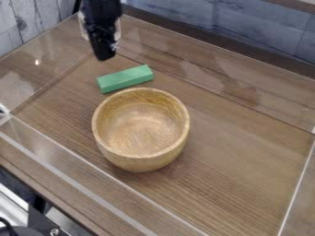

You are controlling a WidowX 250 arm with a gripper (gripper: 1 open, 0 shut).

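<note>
A green block point(124, 78) lies flat on the wooden table, behind a large round wooden bowl point(140, 129). My gripper point(103, 48) is raised above and behind the block, toward the top left, apart from it. It is small, dark and blurred; I cannot tell how its fingers stand.
The bowl takes up the middle front of the table point(240, 157). The right side of the table is clear, as is the area left of the block. The table's edges show at the lower left and at the right.
</note>
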